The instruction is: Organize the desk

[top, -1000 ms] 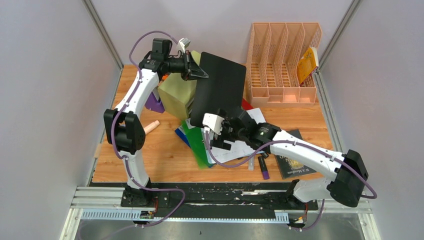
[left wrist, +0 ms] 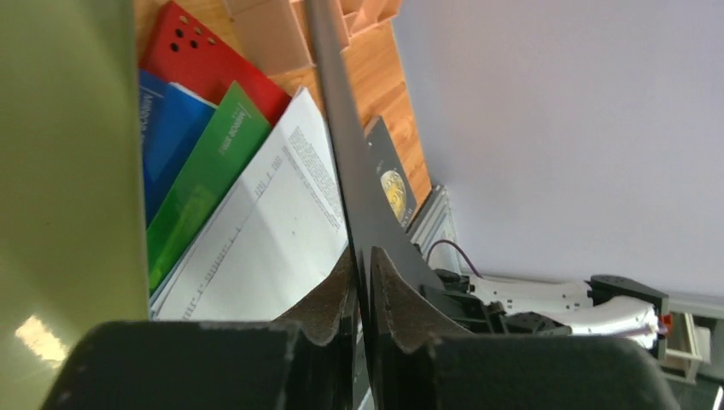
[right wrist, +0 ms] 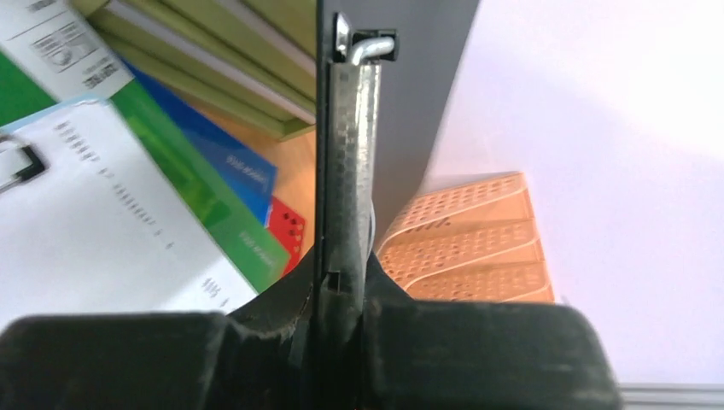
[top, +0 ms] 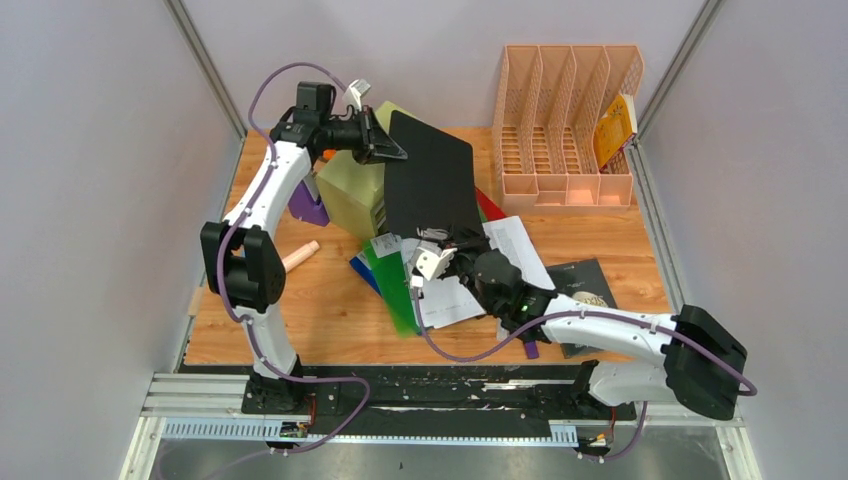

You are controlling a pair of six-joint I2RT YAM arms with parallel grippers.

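Note:
A black clipboard (top: 430,170) is raised nearly upright between my grippers. My left gripper (top: 390,150) is at its upper left; in the left wrist view the board runs between its fingers, and whether they grip it is hard to tell. My right gripper is shut on the board's lower edge by the metal clip. Beneath lie white papers (left wrist: 248,222), green (top: 390,300), blue (left wrist: 166,137) and red (left wrist: 209,60) folders. A pale green box (top: 345,195) stands behind on the left.
A pink divider organizer (top: 530,190) holding a yellow book (top: 612,130) stands at back right. A dark book (top: 585,280) lies right, a pale cylinder (top: 300,255) and purple object (top: 305,210) left. Bare wood shows at front left.
The clipboard and my left gripper have shifted left, slightly downward in the top view. My right gripper has risen and turned at the board's lower edge.

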